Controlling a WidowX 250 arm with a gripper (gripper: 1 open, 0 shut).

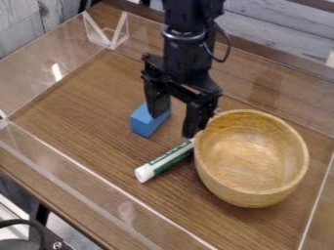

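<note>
My black gripper (178,115) hangs over the middle of the wooden table, its fingers spread open, one near the blue block (148,121) and the other at the left edge of the yellow bowl. A green and white marker (164,161) lies diagonally just below the gripper. Nothing shows held between the fingers.
The large empty yellow bowl (251,181) takes up the right side. The table (72,127) is clear on the left, with a pale rim along its edges. A dark cable shows at the lower left.
</note>
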